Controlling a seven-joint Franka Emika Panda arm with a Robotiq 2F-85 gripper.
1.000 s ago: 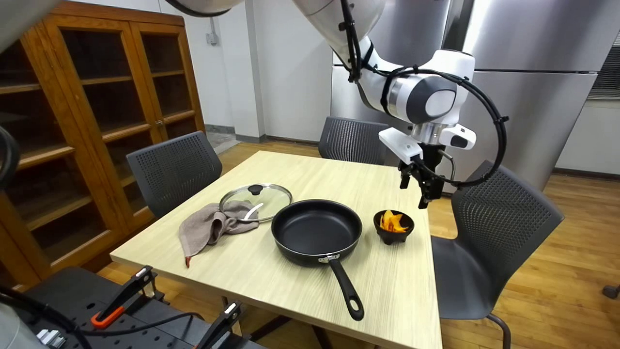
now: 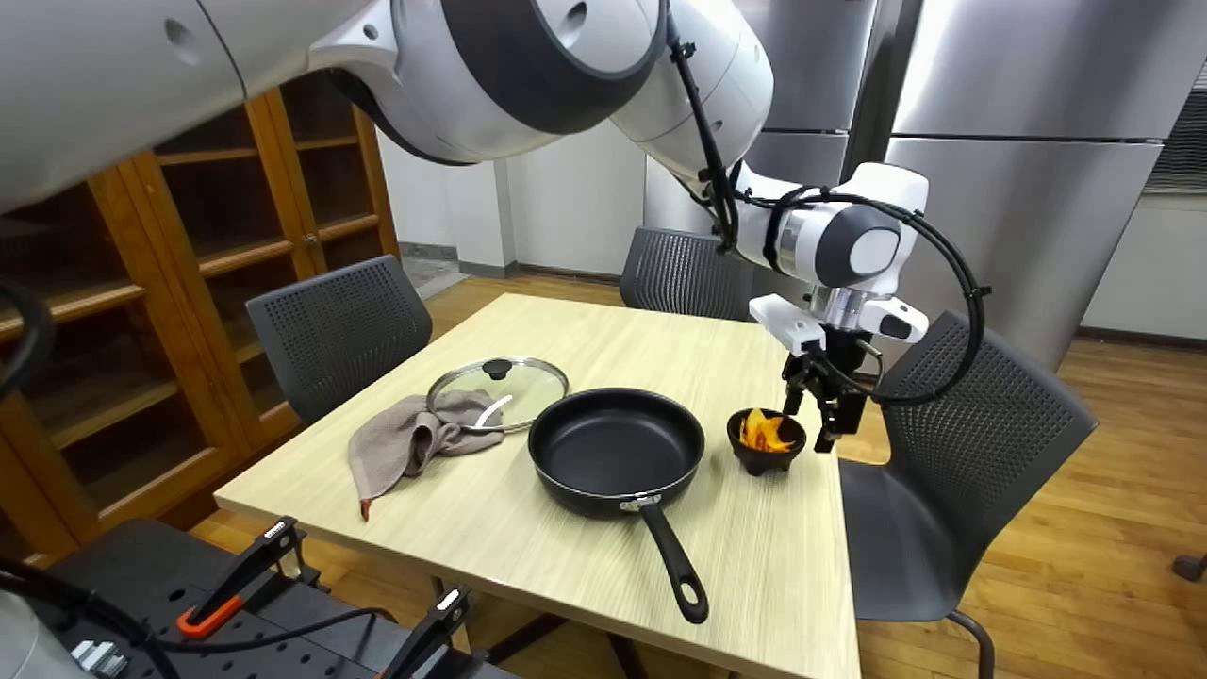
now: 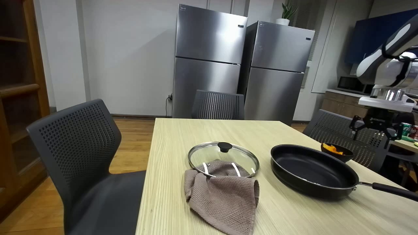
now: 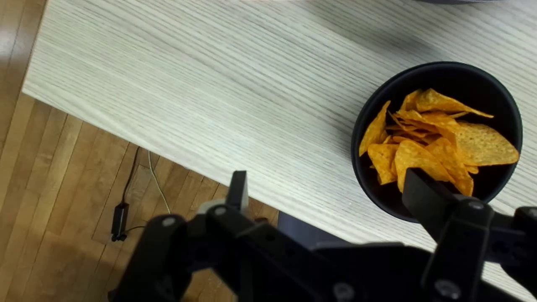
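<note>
Orange chips (image 4: 426,141) fill part of a small black bowl (image 2: 767,459), which stands near the table's right edge in exterior view 1. Just behind and to the right of it, my gripper (image 2: 810,425) hangs open, pointing down, with nothing held. In the wrist view, one fingertip (image 4: 421,193) overlaps the near rim of the bowl, while the other lies well to the left, over the table's edge. Whether that overlapping finger touches the bowl cannot be told. Exterior view 2 has the gripper (image 3: 373,137) at the right, above and behind the bowl (image 3: 337,152).
A black frying pan (image 2: 617,449) sits left of the bowl, its handle toward the front edge. Further left, a glass lid (image 2: 515,390) rests partly over a grey-brown cloth (image 2: 392,442). A chair (image 2: 953,453) stands close at the right. The table's far part is clear.
My gripper has come down and slightly to the right, closer to the bowl's height. The rest of the arm has lowered too. The bowl, pan, lid and cloth have stayed put.
</note>
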